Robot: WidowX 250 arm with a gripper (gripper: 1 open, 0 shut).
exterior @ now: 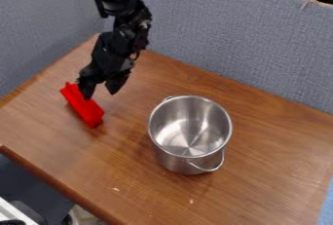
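A red elongated block (pixel 84 106) lies on the wooden table at the left. The black arm hangs from the top, its gripper (pixel 99 85) low over the upper end of the block. Whether the fingers are open or shut on the block is hard to tell. An empty steel pot (pixel 190 136) with side handles stands to the right of the block.
Grey padded walls (pixel 240 44) border the table at the back and left. The table's front edge runs along the lower left. Bare wood (pixel 274 180) lies to the right of the pot and behind it.
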